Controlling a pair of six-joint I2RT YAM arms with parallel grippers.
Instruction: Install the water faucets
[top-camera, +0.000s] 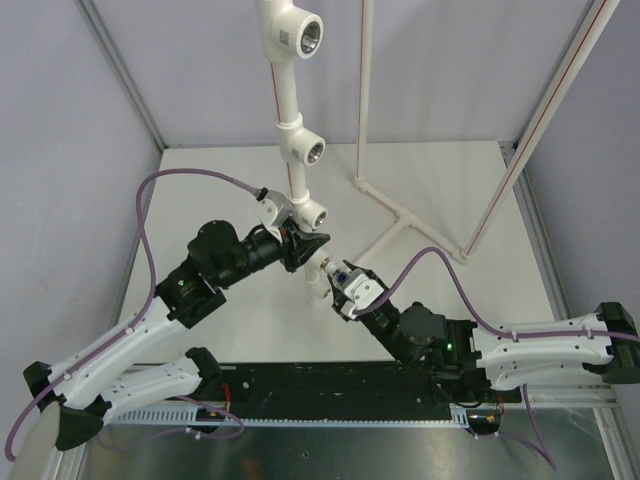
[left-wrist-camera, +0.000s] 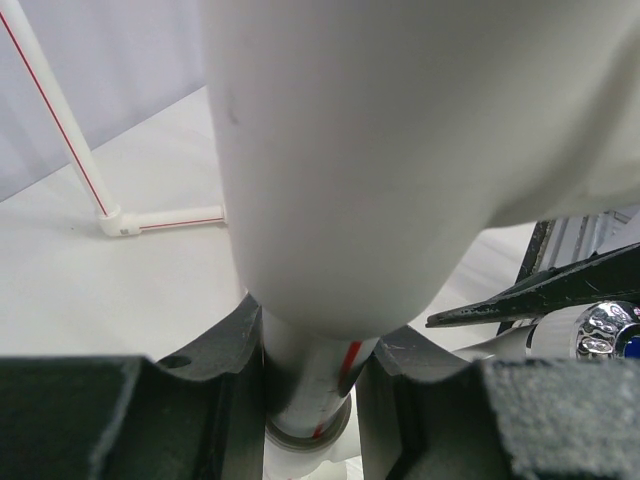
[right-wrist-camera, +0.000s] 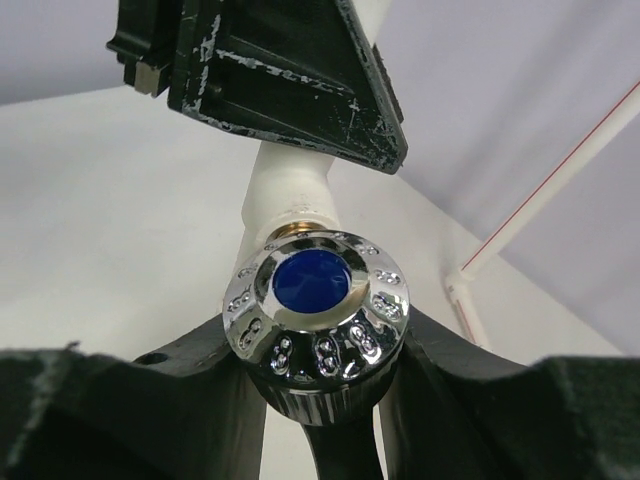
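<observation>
My left gripper (top-camera: 305, 245) is part open around the vertical white pipe (left-wrist-camera: 335, 180) below a fitting; in the left wrist view its fingers stand either side of the pipe. My right gripper (top-camera: 345, 280) is shut on a chrome faucet (right-wrist-camera: 316, 320) with a blue cap, which sits in front of a brass-threaded outlet (right-wrist-camera: 298, 225) on the pipe's lowest visible branches. Whether the faucet is seated in the outlet is hidden by its knob.
Higher sockets (top-camera: 310, 38) open toward the right on the upright pipe. A white pipe frame (top-camera: 400, 215) stands on the board behind. The board (top-camera: 170, 230) is clear at left.
</observation>
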